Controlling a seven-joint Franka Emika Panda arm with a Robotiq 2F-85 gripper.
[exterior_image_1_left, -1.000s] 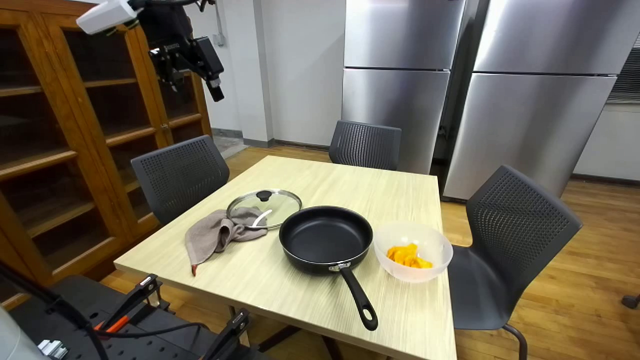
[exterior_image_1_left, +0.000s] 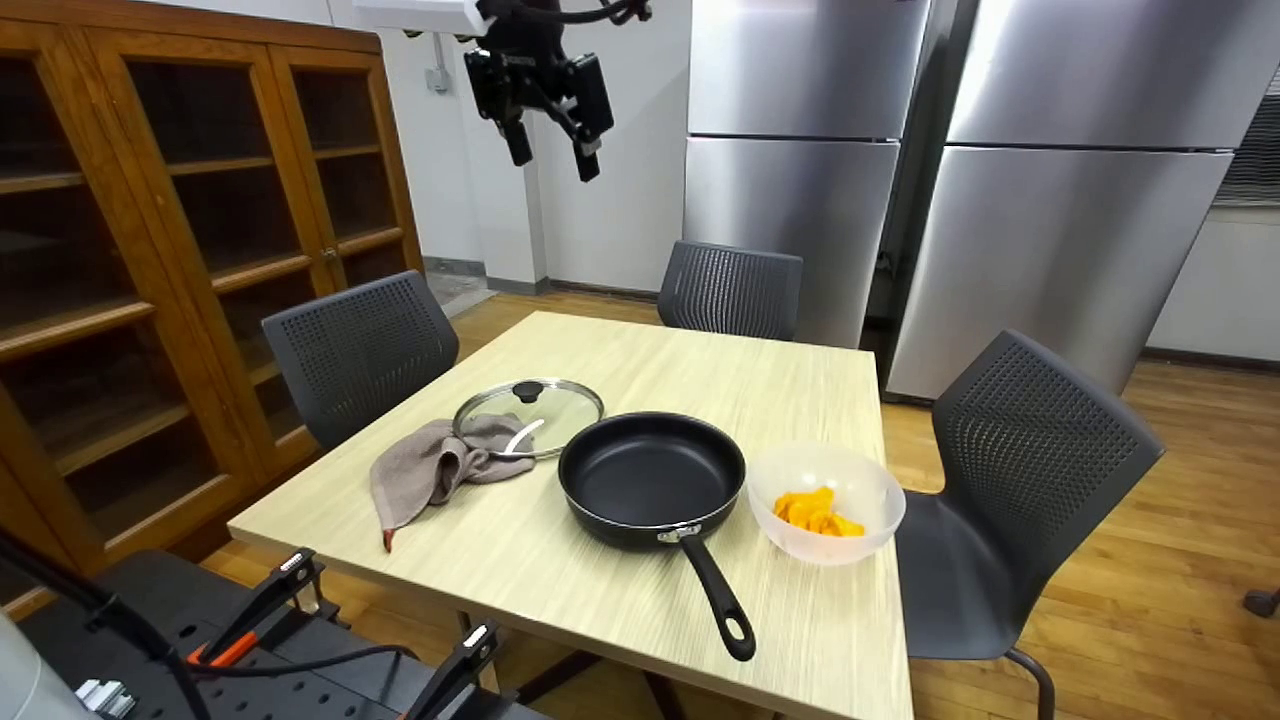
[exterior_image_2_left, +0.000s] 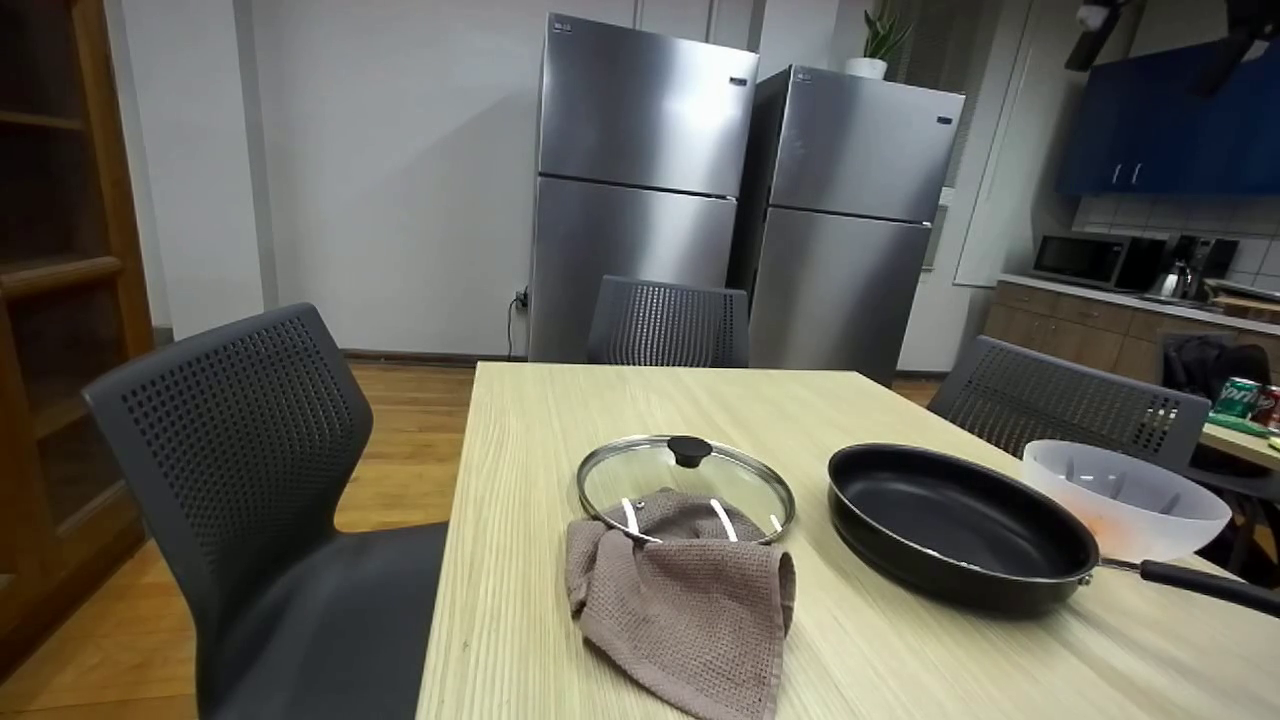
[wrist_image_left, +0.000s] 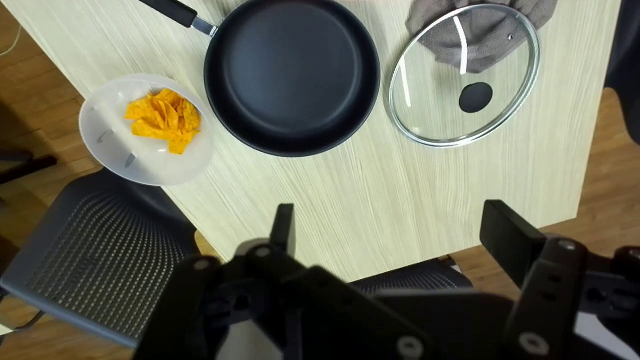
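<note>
High over the table, my gripper (exterior_image_1_left: 554, 168) stands open, with nothing between its widely parted fingers in the wrist view. Below it, an empty black frying pan (exterior_image_1_left: 654, 470) rests on the table, handle towards the near edge. To the pan's right, a translucent white bowl (exterior_image_1_left: 882, 510) holds orange chips (wrist_image_left: 163, 118). On the other side of the pan, a glass lid (wrist_image_left: 441, 114) with a black knob (wrist_image_left: 475, 96) lies partly on a crumpled grey-brown cloth (exterior_image_2_left: 690, 618). The gripper touches none of them.
The pale wooden table (exterior_image_1_left: 708, 360) is bare towards its far side. Dark chairs (exterior_image_1_left: 732, 289) stand around it, one close behind the bowl. A wooden cabinet (exterior_image_1_left: 204, 168) is at the left and steel refrigerators (exterior_image_1_left: 792, 192) stand at the back.
My gripper has moved to the right in exterior view 1, from in front of the cabinet to in front of the wall. The things on the table have stayed put.
</note>
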